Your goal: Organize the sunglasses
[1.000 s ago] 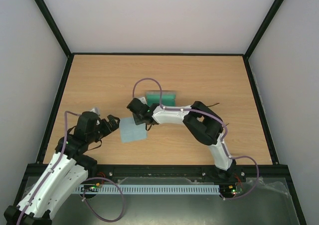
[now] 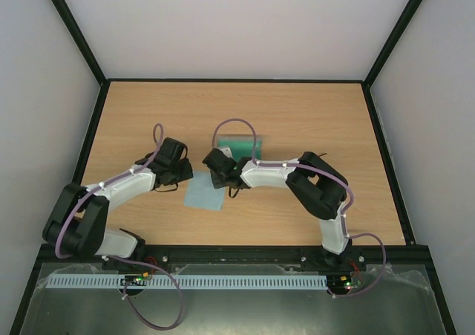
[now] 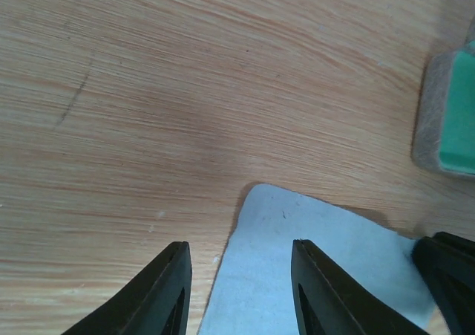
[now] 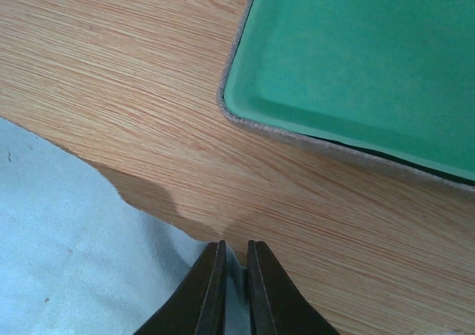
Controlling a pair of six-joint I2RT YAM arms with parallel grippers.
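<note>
A light blue cloth (image 2: 200, 194) lies on the table in front of an open green-lined case (image 2: 237, 145), seen also as a green tray with grey edge (image 4: 349, 60). My right gripper is at the cloth's raised corner, fingers close together, with cloth at the tips; whether it grips is unclear. My left gripper stands open over the cloth's left part, nothing visible between its fingers. In the left wrist view the right gripper's dark fingertips touch the cloth's far corner. No sunglasses are clearly visible.
The wooden table (image 2: 312, 112) is clear at the back and left. Both arms occupy the front half, close to each other around the cloth.
My left arm has moved right and up toward the cloth. The right gripper shifted slightly right over the last second, and the cloth with it.
</note>
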